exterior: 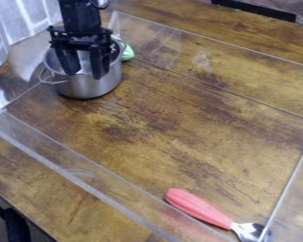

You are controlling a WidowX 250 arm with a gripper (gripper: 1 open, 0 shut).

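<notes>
My black gripper (pixel 82 59) is at the upper left, its fingers over and partly inside a steel pot (pixel 88 85) with wire handles. The pot stands on the wooden surface. I cannot tell whether anything is between the fingers, as the pot's interior is largely hidden by the gripper. A small pale green object (pixel 128 52) lies just behind the pot on its right.
A red-handled utensil (pixel 199 207) with a metal head lies at the lower right. Clear low walls border the wooden work area (pixel 180 123), whose middle is bare. A pale crumpled material (pixel 15 38) is at the far left.
</notes>
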